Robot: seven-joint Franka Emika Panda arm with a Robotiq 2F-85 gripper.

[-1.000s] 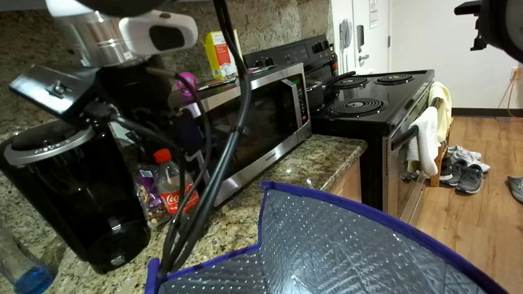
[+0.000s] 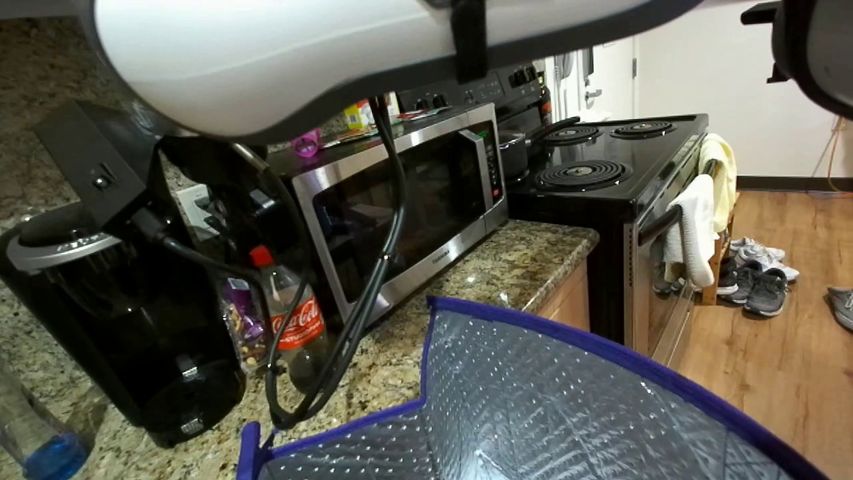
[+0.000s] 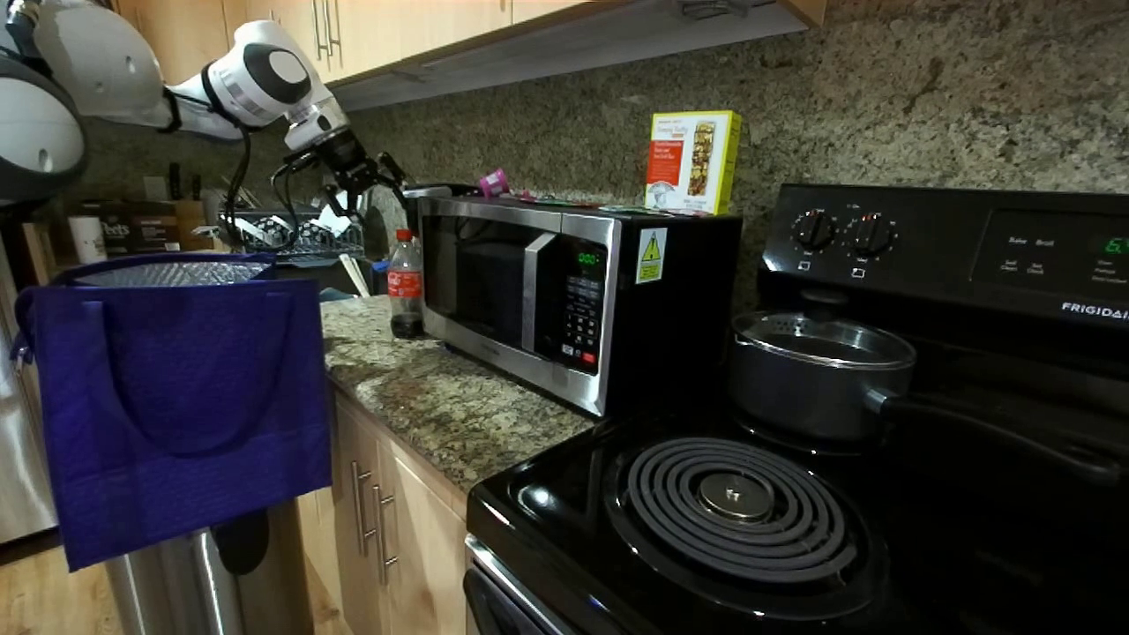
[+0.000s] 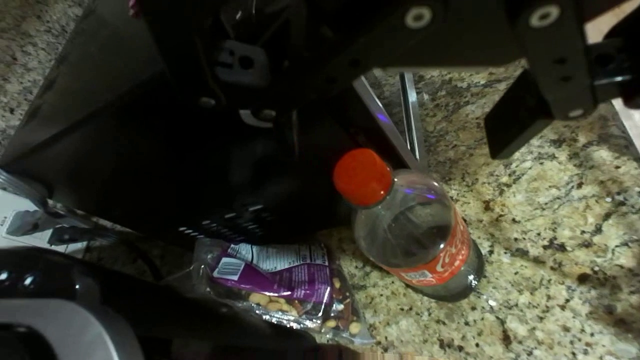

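Note:
My gripper (image 3: 365, 199) hangs above the counter to the left of the microwave, its fingers apart and empty. In the wrist view one dark finger pad (image 4: 519, 114) shows at the upper right; the other finger is hard to make out against the black microwave side. Below the gripper, a Coca-Cola bottle (image 4: 414, 234) with a red cap stands upright, apart from the fingers. Its lower part holds dark liquid, as the second exterior view shows. Beside the bottle lies a clear and purple bag of nuts (image 4: 273, 288). An open blue insulated bag (image 3: 190, 370) is at the counter's front.
The microwave (image 3: 497, 286) stands right beside the bottle, with a yellow box (image 3: 693, 159) and a pink item (image 3: 493, 183) on top. A black coffee maker (image 2: 120, 320) flanks the other side. Counter (image 3: 423, 392) before the microwave is clear. A pot (image 3: 820, 370) sits on the stove.
The arm has shifted: its white link now fills the top of the first exterior view, covering the wrist. The dark gripper part before the microwave's left edge has shifted, baring more of that edge; the cables have swung.

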